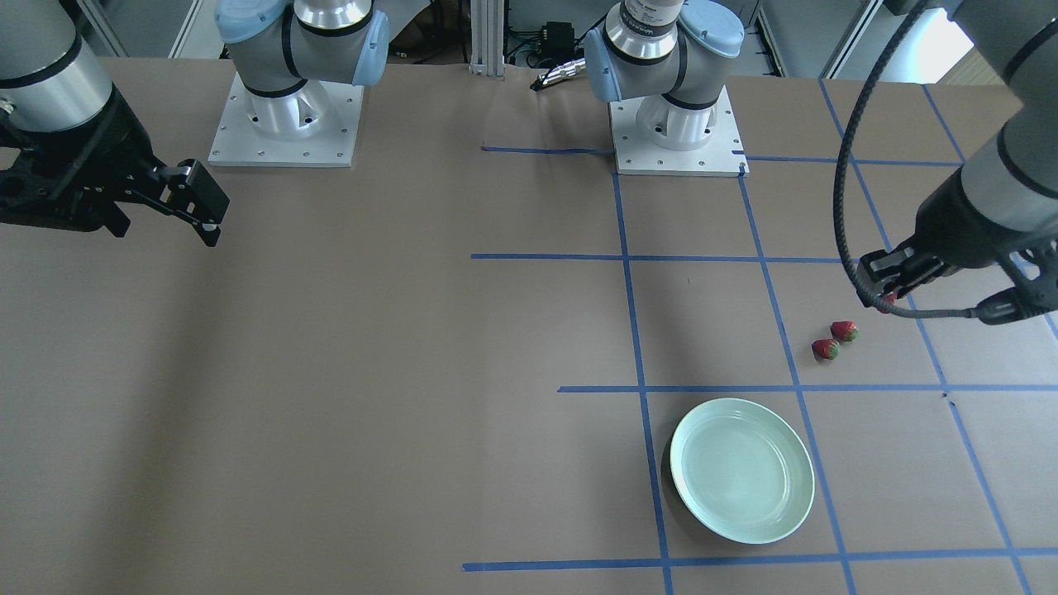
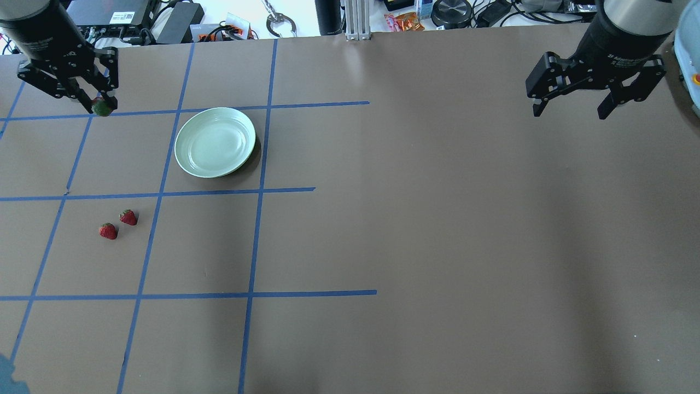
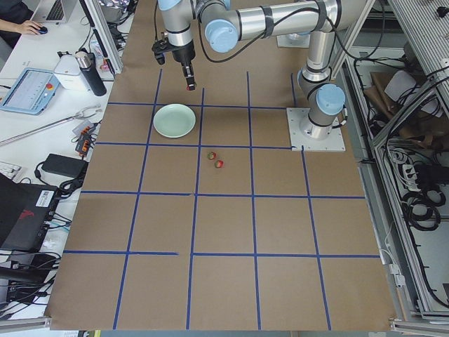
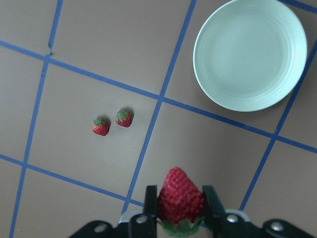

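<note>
My gripper is shut on a red strawberry (image 4: 179,196) with green leaves, held above the table. In the top view it hangs at upper left (image 2: 101,105), left of the pale green plate (image 2: 214,142); in the front view it is at the right, behind the plate (image 1: 741,470). Two more strawberries (image 4: 101,127) lie close together on the table, seen in the wrist view, the second strawberry (image 4: 124,118) apart from the plate.
A second black gripper (image 2: 587,82) stands at the upper right of the top view, far from the plate. The taped grid floor around the plate is clear, as is the middle of the table (image 2: 420,216).
</note>
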